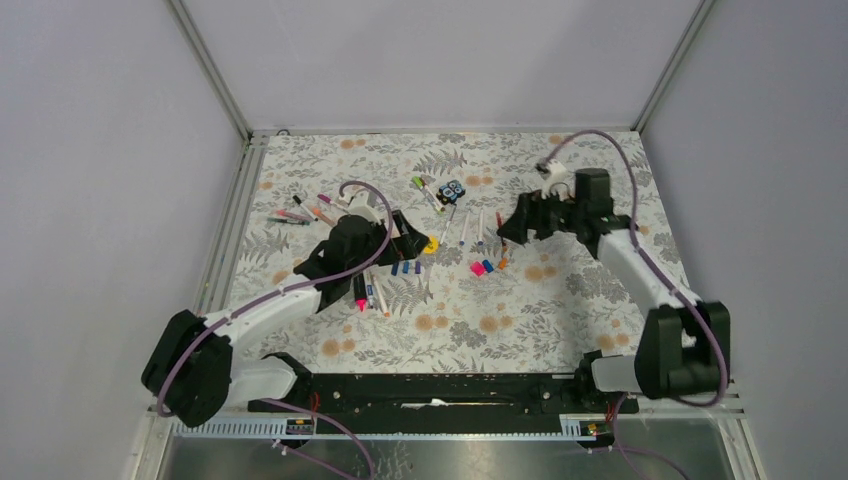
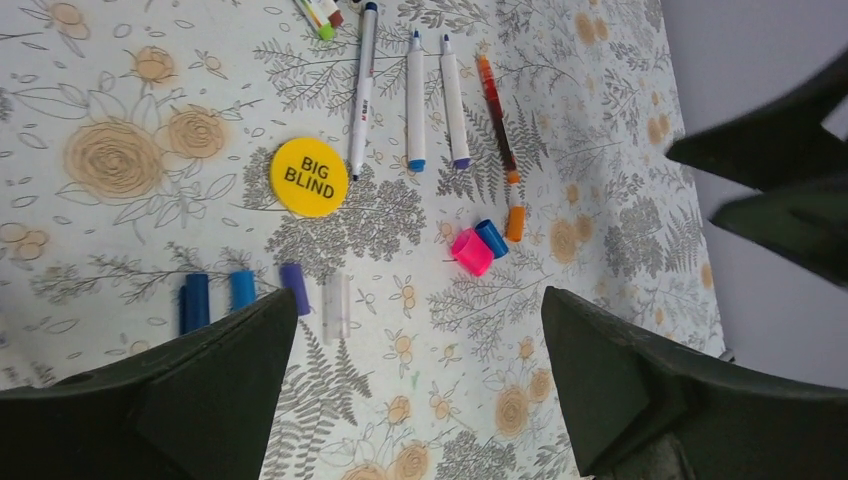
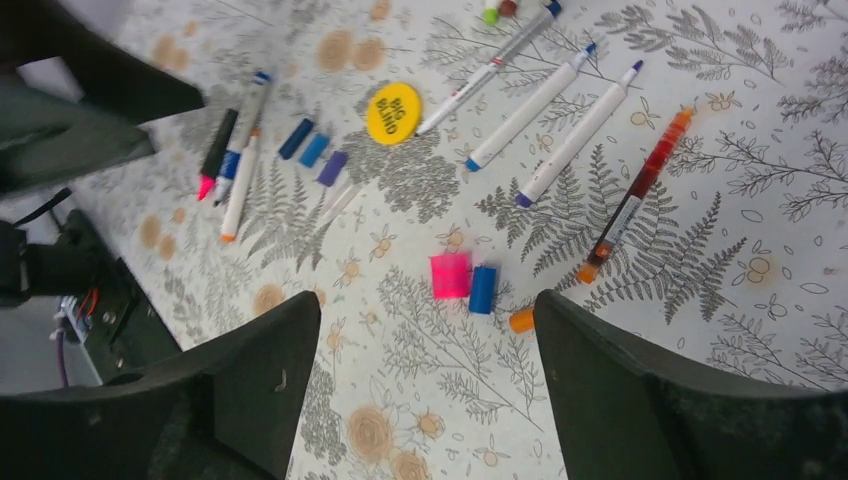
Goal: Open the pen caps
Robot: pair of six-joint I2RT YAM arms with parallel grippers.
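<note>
An orange-red marker [image 3: 634, 195] lies on the mat with an orange cap [image 2: 516, 224] near its end. White markers [image 3: 530, 105], a pink cap [image 3: 450, 275], a blue cap [image 3: 483, 289] and several small blue and purple caps [image 2: 243, 290] lie around a yellow BIG BLIND disc [image 2: 309, 176]. My left gripper [image 1: 405, 240] is open above the left-middle of the mat, nothing between its fingers. My right gripper [image 1: 523, 225], blurred in the top view, hangs above the orange-red marker with its fingers apart and nothing between them.
More markers [image 1: 300, 208] lie at the left of the mat and below the left arm. A dark patterned object [image 1: 450, 191] sits at the back middle. The front middle and right of the mat are clear.
</note>
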